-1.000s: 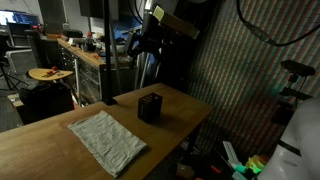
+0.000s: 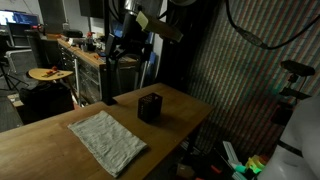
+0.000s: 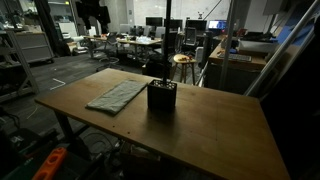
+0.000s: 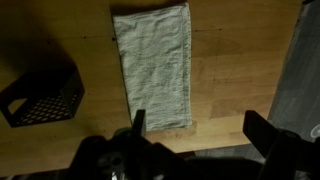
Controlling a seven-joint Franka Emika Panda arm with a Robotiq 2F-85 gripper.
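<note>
A light grey-green cloth (image 2: 108, 141) lies flat and spread out on the wooden table, also seen in the second exterior view as a cloth (image 3: 118, 96). Beside it stands a small black box (image 2: 150, 107) with an open top; in the wrist view the black box (image 4: 45, 97) is at the left and the cloth (image 4: 156, 70) runs down the middle. My gripper hangs high above the table with its fingers wide apart. Nothing is between them, and neither object is being touched.
Bare wooden table (image 3: 215, 125) surrounds both objects, with wide free room on the box's far side from the cloth. A dark vertical pole (image 3: 167, 40) appears behind the box. Desks, monitors and a round stool (image 3: 182, 62) are in the background.
My gripper has shifted a little to the left in the first exterior view. The cloth and the black box lie where they were.
</note>
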